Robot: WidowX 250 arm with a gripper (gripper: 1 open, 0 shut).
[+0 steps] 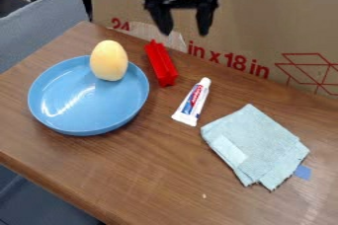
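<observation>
My black gripper [181, 15] hangs blurred at the top centre, above the back of the table, its two fingers apart and nothing visible between them. Below it lie a red box-like object [161, 64] and a white toothpaste tube [192, 102]. A blue plate [86, 105] sits at the left, with a pale yellow egg-shaped object [109, 60] on its back part. A folded light blue cloth [258, 143] lies at the right.
A cardboard box wall [271, 27] runs along the back, and a grey padded edge [34, 27] borders the left. The front middle of the wooden table [172, 175] is clear.
</observation>
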